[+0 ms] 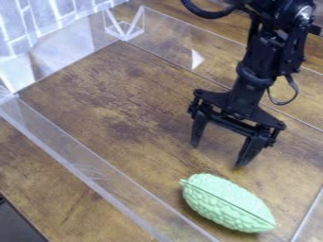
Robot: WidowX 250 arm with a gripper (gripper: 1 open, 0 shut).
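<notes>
My black gripper (220,144) hangs low over the wooden board, right of the middle of the view, its fingers spread open with only bare wood visible between them. A pale green, bumpy, elongated object like a toy bitter gourd (228,202) lies at the bottom right, below the gripper and apart from it.
Clear plastic walls (89,170) border the wooden work surface (113,104) on the left, back and right. A white, crinkled sheet (44,28) is at the top left. The middle and left of the board are clear.
</notes>
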